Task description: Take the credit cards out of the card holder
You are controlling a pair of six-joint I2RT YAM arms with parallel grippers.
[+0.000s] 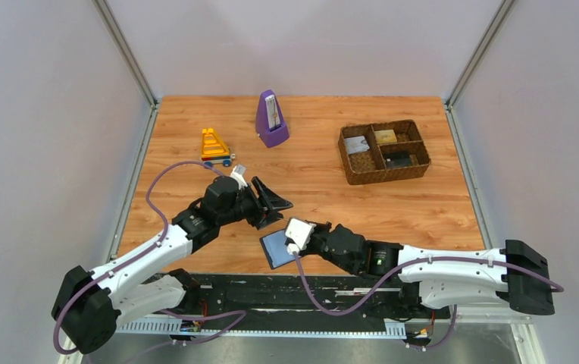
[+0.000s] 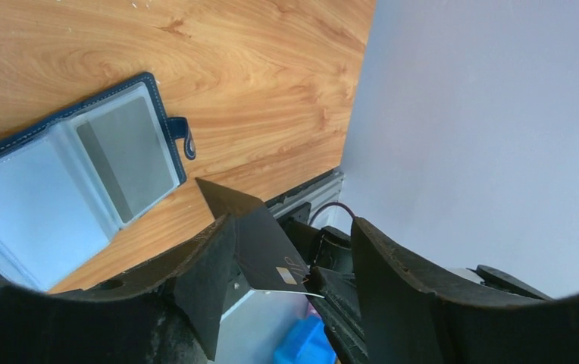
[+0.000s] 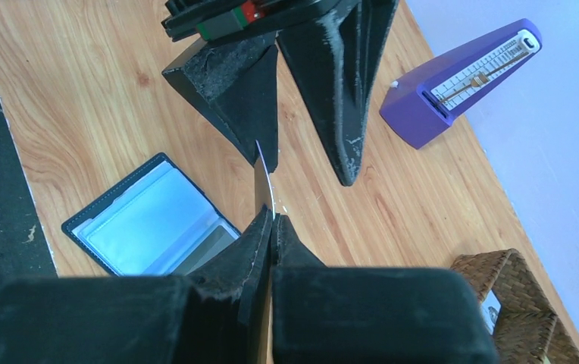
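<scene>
The card holder lies open on the table, with clear blue sleeves and a grey one in the left wrist view. A dark thin card is held upright in my right gripper, which is shut on it; it shows edge-on in the right wrist view. My left gripper stands part open just short of that card's far end.
A purple metronome and a yellow toy stand at the back. A wicker box with compartments sits at back right. Bare table surrounds the holder.
</scene>
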